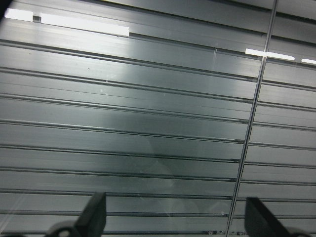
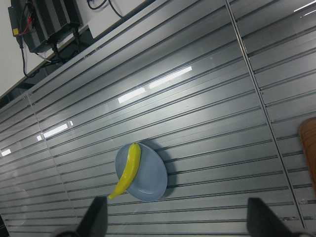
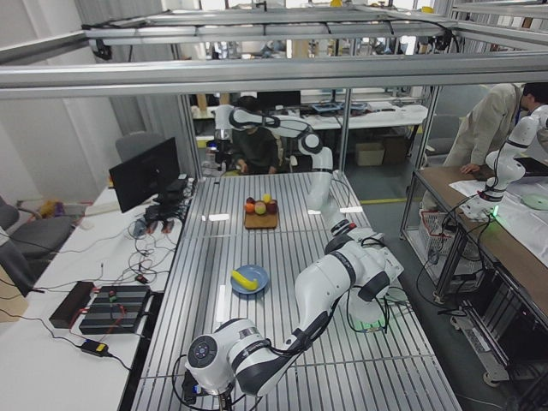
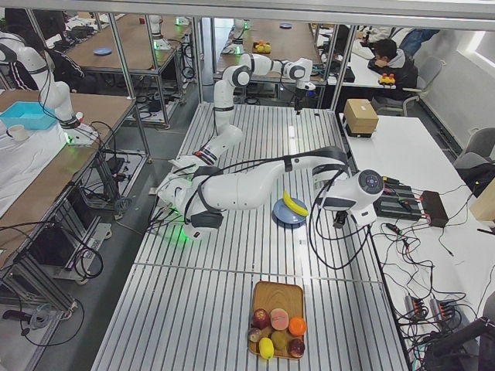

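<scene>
A yellow banana [image 2: 127,170] lies on a blue plate [image 2: 150,180] on the slatted metal table, overhanging the rim in the right wrist view. My right gripper is open and empty, raised high above the table. My left gripper is also open, over bare slats with nothing between its fingers. A wooden tray [image 4: 277,294] holds several fruits, among them an orange [image 4: 297,325] and a yellow fruit [image 4: 266,348].
A side table [image 3: 77,360] with power units [image 3: 116,310], cables and a monitor [image 3: 145,171] runs along one edge. Bare slats surround the plate and tray. A seated person is behind the far end in the camera left view.
</scene>
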